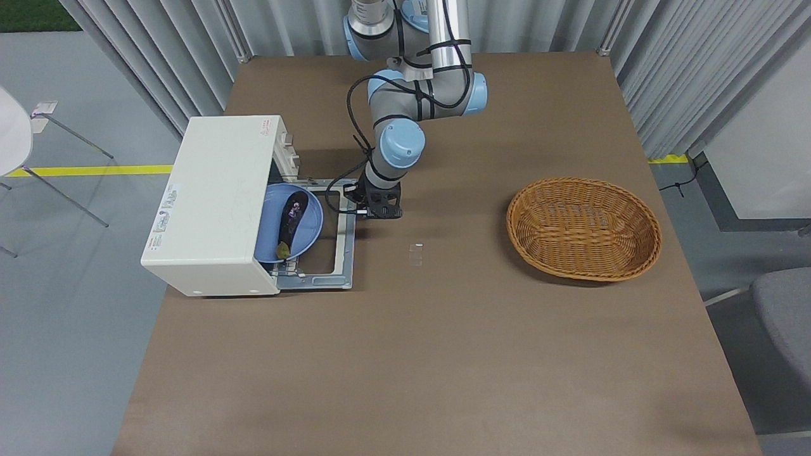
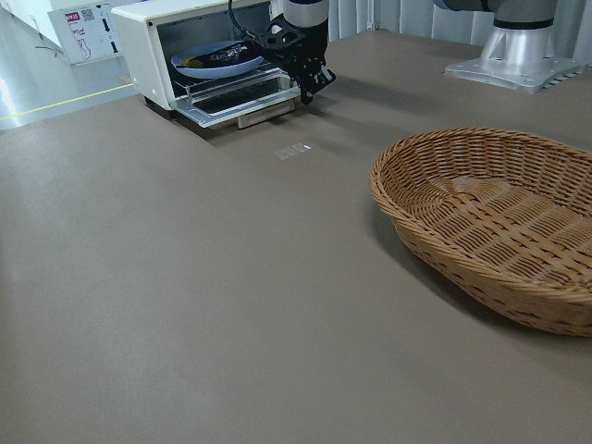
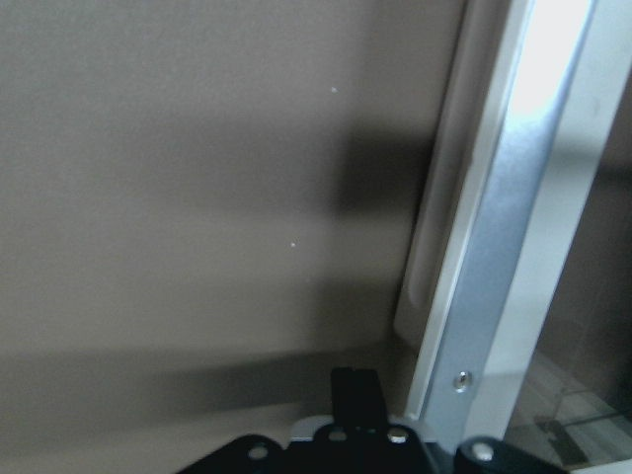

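Observation:
A white toaster oven [image 1: 205, 197] lies with its door [image 1: 319, 282] folded down flat. On a blue plate [image 1: 270, 220] inside rests a dark eggplant [image 1: 294, 216], tipped with green. My gripper [image 2: 307, 92] is low at the outer edge of the door. The wrist view shows the black fingertips [image 3: 357, 395] beside the door's metal rim [image 3: 499, 247]; whether they are open or shut is unclear.
A wicker basket [image 1: 583, 228] sits empty to the right. The table [image 1: 456, 365] is clear in front, and a small clear plastic piece lies between oven and basket. The robot's base [image 2: 513, 74] stands at the back.

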